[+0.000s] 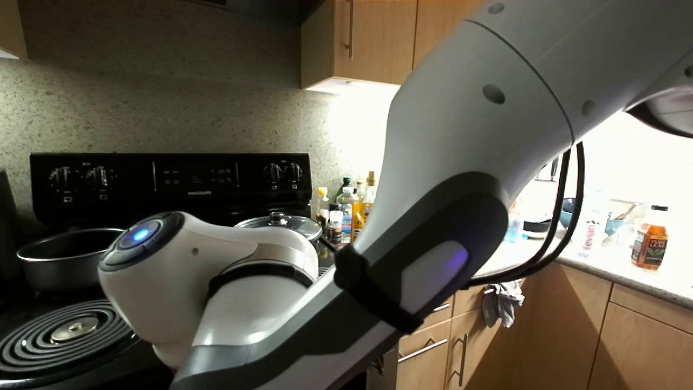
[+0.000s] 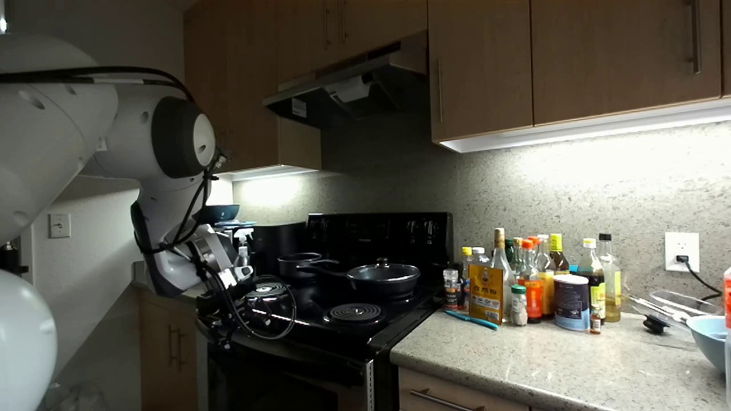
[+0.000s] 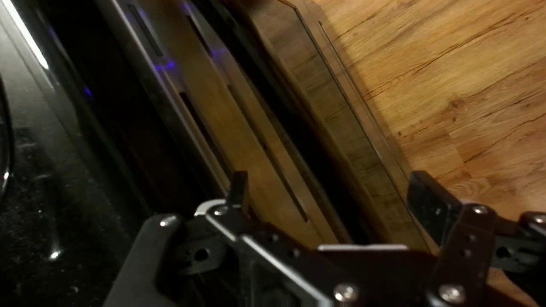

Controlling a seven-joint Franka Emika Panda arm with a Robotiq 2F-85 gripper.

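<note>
My gripper is open in the wrist view, its two black fingers wide apart and nothing held between them. Beyond and between the fingers runs the stove's front, a slanting band of dark and brownish reflective strips with narrow slots. Whether a finger touches it, I cannot tell. In exterior view 2 the gripper hangs low at the front left of the black stove, cables looping beside it. Exterior view 1 shows the arm but hides the gripper.
A lidded pan and a pot stand on the cooktop. Several bottles crowd the right counter. Wooden floor lies clear in front of the stove. A cloth hangs from a drawer handle.
</note>
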